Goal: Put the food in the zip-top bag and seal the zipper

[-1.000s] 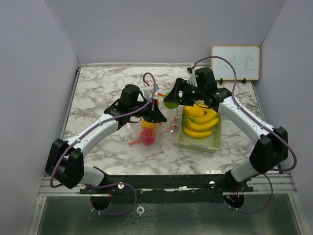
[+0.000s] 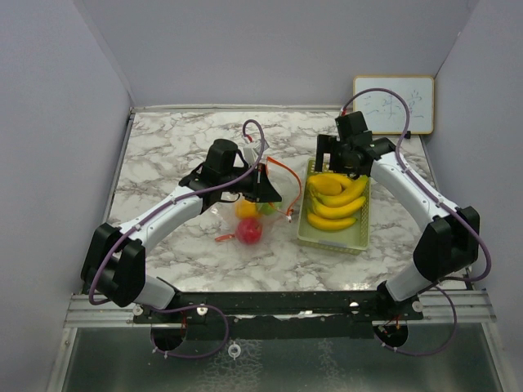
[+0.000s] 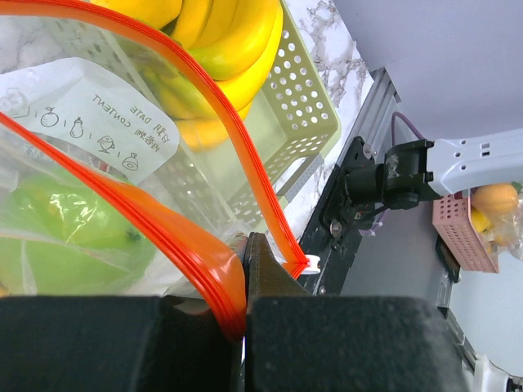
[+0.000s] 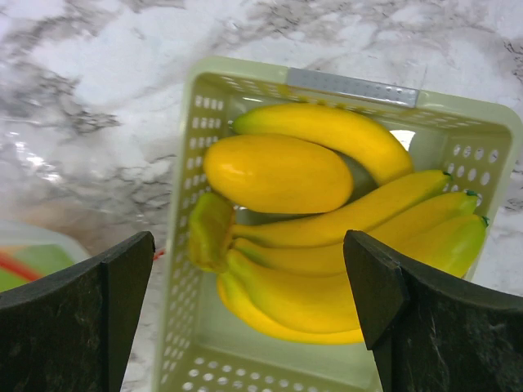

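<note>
The clear zip-top bag (image 3: 90, 114) stands with its orange-edged mouth spread wide. My left gripper is shut on the orange zipper edge (image 3: 221, 273). Inside the bag lie a red round food (image 2: 249, 231), a yellow-orange one (image 2: 244, 209) and a green one (image 3: 78, 224). To the bag's right, the pale green basket (image 4: 189, 327) holds bananas (image 4: 306, 298) and a yellow mango-like fruit (image 4: 278, 173). Over this basket my right gripper hangs open and empty, its fingers (image 4: 122, 302) wide apart.
A whiteboard (image 2: 394, 104) stands at the back right. The marble table (image 2: 163, 147) is clear at the back left and along the front. In the left wrist view a pink basket (image 3: 464, 237) appears at the far right, beyond the right arm.
The green food went from my right gripper into the bag. That gripper opened and moved right, over the basket. My left gripper has shifted slightly right, still at the bag's edge.
</note>
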